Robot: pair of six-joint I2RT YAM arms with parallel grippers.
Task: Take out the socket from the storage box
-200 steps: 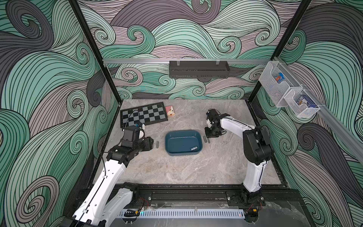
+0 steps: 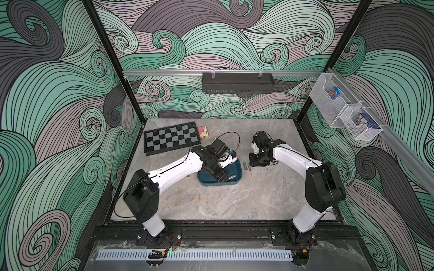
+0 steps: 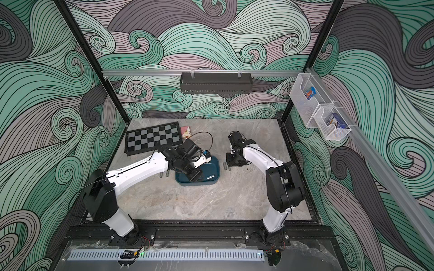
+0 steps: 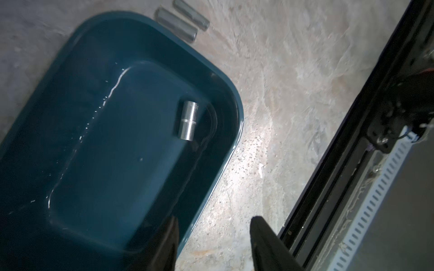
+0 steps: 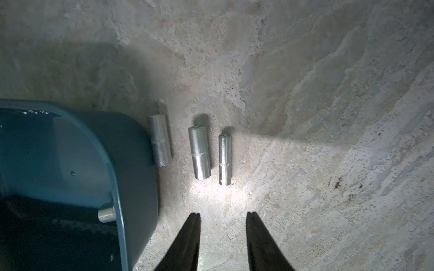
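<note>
The storage box (image 4: 228,149) is a dark blue open tray in the middle of the table. Inside it, near one corner, lies a short silver socket (image 4: 188,120), clear of the walls. The left gripper is over the box, its fingers apart with nothing between them; in the left wrist view the socket sits well ahead of the fingertips. To the right of the box the right gripper also stands open and empty. Beyond its fingertips lie a thick socket (image 5: 199,152) and a thinner socket (image 5: 224,159) on the tabletop.
Another metal cylinder (image 5: 159,141) rests close against the box's outer wall. More cylinders (image 3: 161,174) lie left of the box. A chessboard (image 2: 169,137) and a small card box (image 2: 203,131) are at the back left. The front table area is free.
My left arm has swung from the left side of the table to over the box, largely covering it. The right arm has shifted slightly to the right. The socket stays in the box.
</note>
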